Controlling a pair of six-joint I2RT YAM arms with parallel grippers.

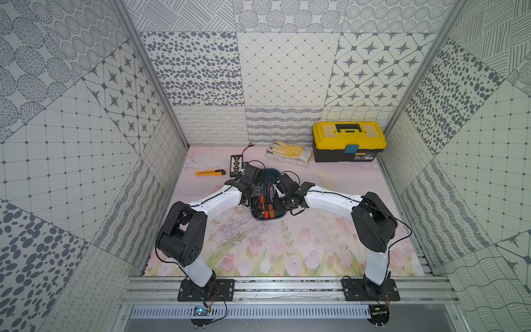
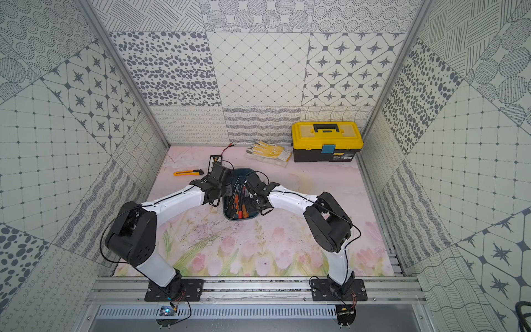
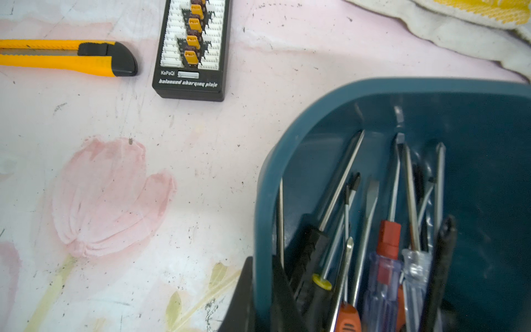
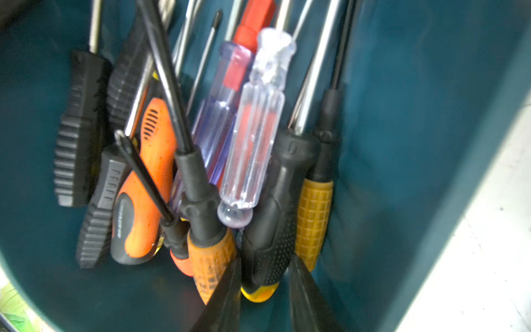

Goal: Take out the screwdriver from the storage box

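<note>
The dark teal storage box [image 3: 326, 96] holds several screwdrivers. In the left wrist view, my left gripper is shut on the box's near-left rim. My right gripper is inside the box, open, with fingertips around the lower handle of a black screwdriver [image 4: 276, 210] with a yellow end; contact is unclear. Near it lie an orange-yellow handled screwdriver [image 4: 210, 265], a clear-handled one [image 4: 249, 144] and an orange-handled one [image 4: 143, 210].
A yellow utility knife [image 1: 207, 172] and charging plate [image 1: 236, 168] lie behind at left, gloves [image 1: 287, 150] at the back middle. A yellow-black toolbox [image 1: 348, 141] stands back right. The front table is clear.
</note>
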